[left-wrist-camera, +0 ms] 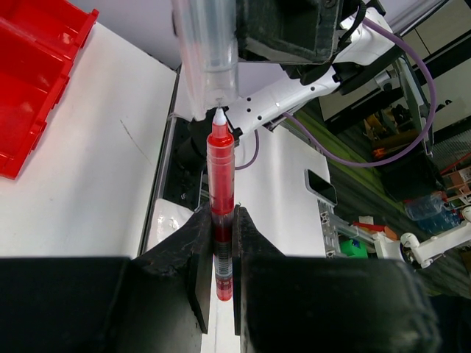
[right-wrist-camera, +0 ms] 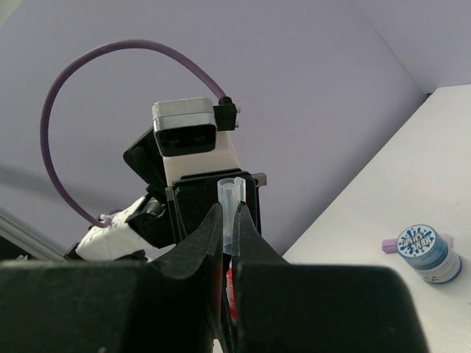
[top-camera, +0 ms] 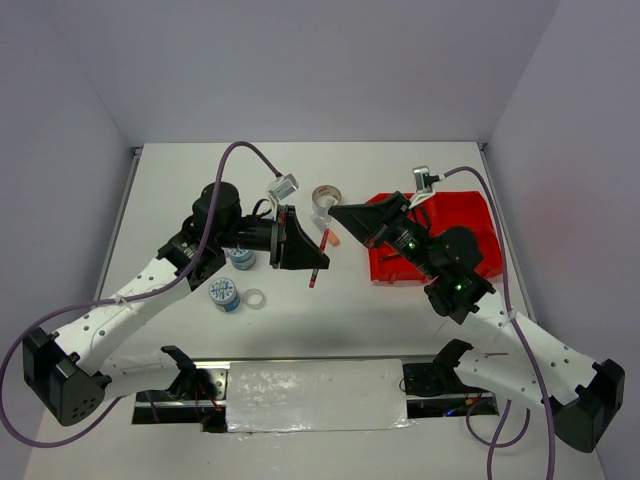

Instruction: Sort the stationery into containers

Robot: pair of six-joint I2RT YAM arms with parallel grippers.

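A red marker [left-wrist-camera: 221,176] stands upright in the left wrist view, white tip up, with my left gripper [top-camera: 323,263] shut on its barrel. Just above that tip hangs a clear cap [left-wrist-camera: 208,62], its lower end close to the tip; whether they touch I cannot tell. My right gripper [top-camera: 333,211] is shut on this cap, and in the right wrist view the cap [right-wrist-camera: 230,200] pokes up between the fingertips. The red container [top-camera: 463,212], divided inside, lies on the table behind the right arm, which hides part of it.
Two blue-lidded jars [top-camera: 224,293] stand left, one partly behind the left arm. Near the front jar lies a pale ring [top-camera: 255,299]. A tape roll [top-camera: 326,192] and an orange-ended item [top-camera: 333,238] are mid-table. The front middle is clear.
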